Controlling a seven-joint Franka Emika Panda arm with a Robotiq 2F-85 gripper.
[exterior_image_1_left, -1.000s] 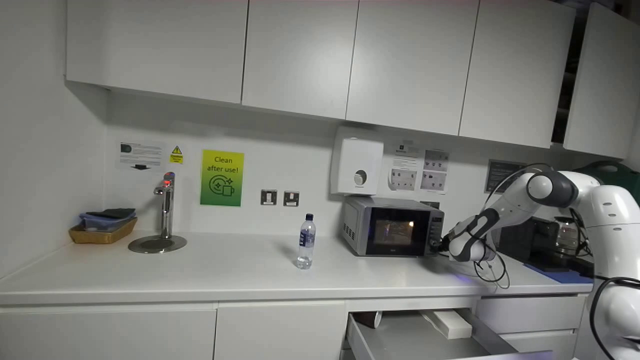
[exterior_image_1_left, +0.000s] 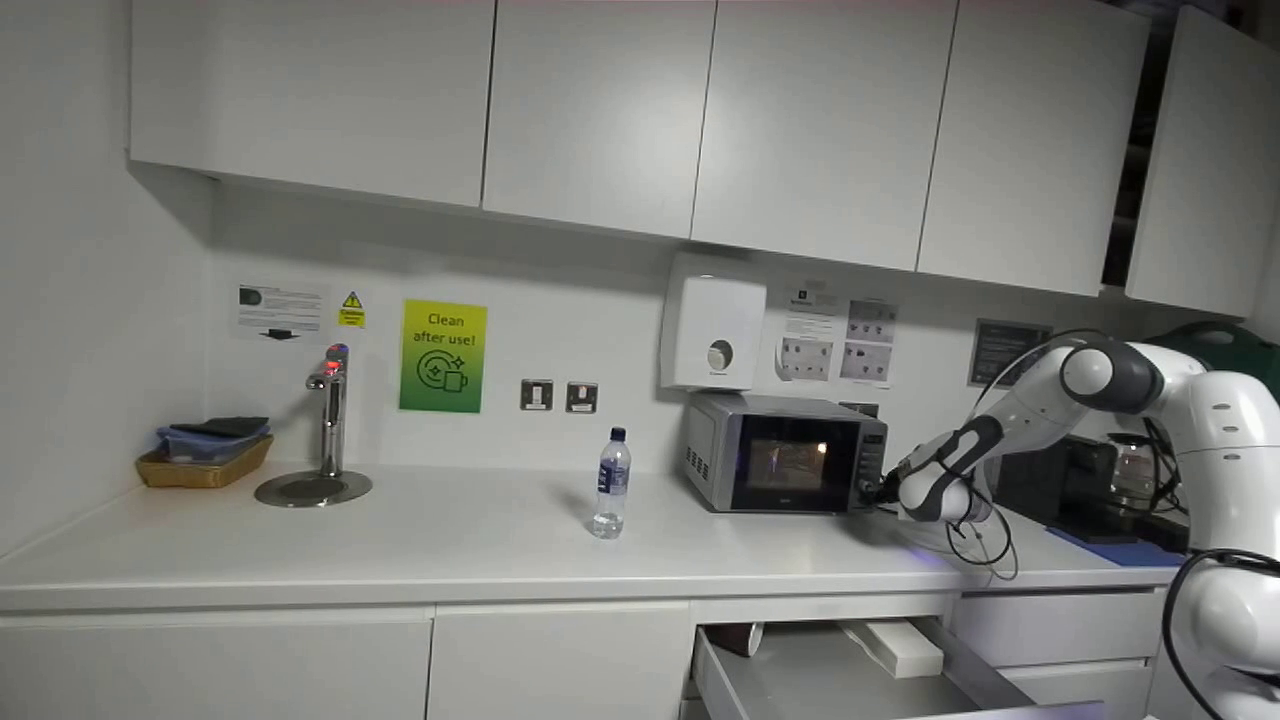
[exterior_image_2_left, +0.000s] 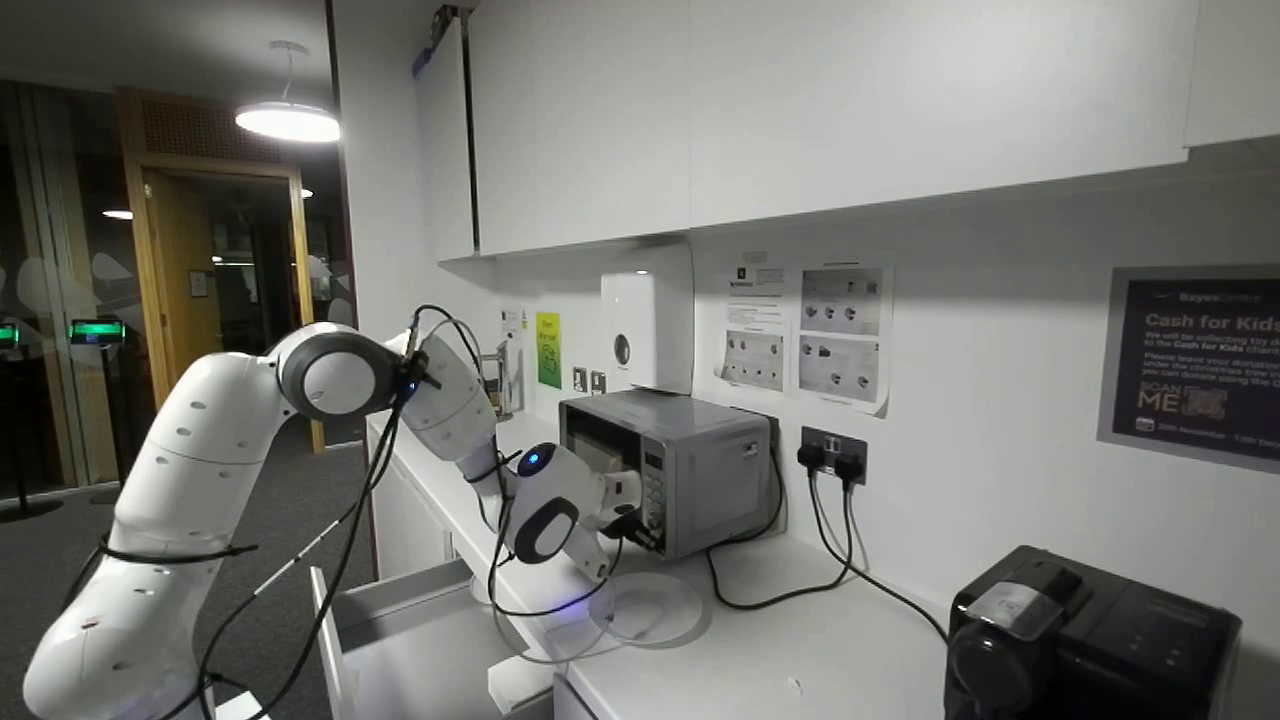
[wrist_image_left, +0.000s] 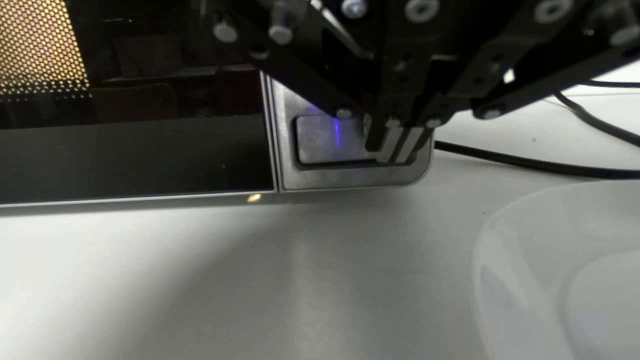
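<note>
A silver microwave (exterior_image_1_left: 786, 456) with a black glass door stands on the counter, its door shut and its inside lit. In the wrist view its wide lower button (wrist_image_left: 327, 141) shows at the bottom of the control panel. My gripper is shut, nothing visible between its fingers, with the tips in front of that button's right part. Whether they touch it I cannot tell. From the second exterior view, my gripper (exterior_image_2_left: 636, 530) is up against the lower control panel of the microwave (exterior_image_2_left: 720, 480).
A clear plate (exterior_image_2_left: 649, 608) lies on the counter just right of the microwave, near black power cables (exterior_image_2_left: 792, 600). A water bottle (exterior_image_1_left: 611, 484) stands to the left. Below the counter a drawer (exterior_image_1_left: 816, 678) is pulled out, holding a white box (exterior_image_1_left: 894, 648).
The arm's upper links have shifted very slightly. The gripper stays at the microwave's panel, and nothing else has visibly moved.
</note>
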